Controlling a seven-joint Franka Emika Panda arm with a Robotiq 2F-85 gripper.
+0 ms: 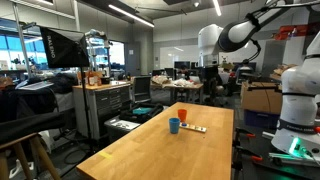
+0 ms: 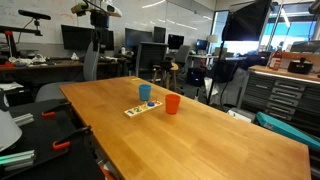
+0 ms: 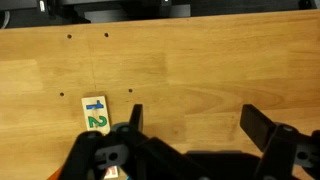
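Observation:
My gripper is open above the wooden table [image 3: 200, 70], and only bare wood shows between its fingers. In the wrist view a pale board [image 3: 96, 115] with a blue 1 and a green 2 lies left of the fingers, partly hidden by the gripper. Behind it, a sliver of red-orange shows at the lower left. A blue cup [image 2: 145, 92] and a red-orange cup [image 2: 172, 104] stand apart near the board [image 2: 144, 109] in exterior view 2. The gripper [image 1: 211, 77] hangs well above the tabletop in exterior view 1.
Much of the table [image 2: 220, 145] is clear, including a wide stretch beyond the cups. A black light panel [image 1: 64, 48] on a stand [image 1: 86, 105] rises beside the table. Drawer cabinets [image 2: 285, 95] stand off the table.

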